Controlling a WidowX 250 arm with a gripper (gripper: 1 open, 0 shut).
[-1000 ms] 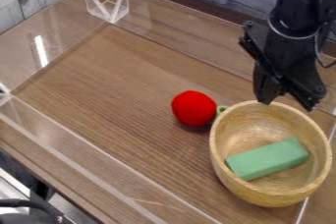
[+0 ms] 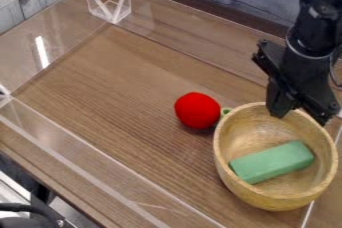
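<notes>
The black gripper (image 2: 277, 94) hangs at the right, above the back rim of a tan oval bowl (image 2: 237, 180); its fingers are shut, with nothing visible between them. A green block (image 2: 271, 162) lies inside the bowl. A red round object (image 2: 195, 110) with a small green tip sits on the wooden table, just left of the bowl.
The wooden table (image 2: 107, 92) is mostly clear across its left and middle. A small clear object (image 2: 104, 5) stands at the back left. The table's edges show at the upper left and lower left.
The gripper has shifted slightly to the right over the bowl. The bowl, block and red object look nearly unchanged.
</notes>
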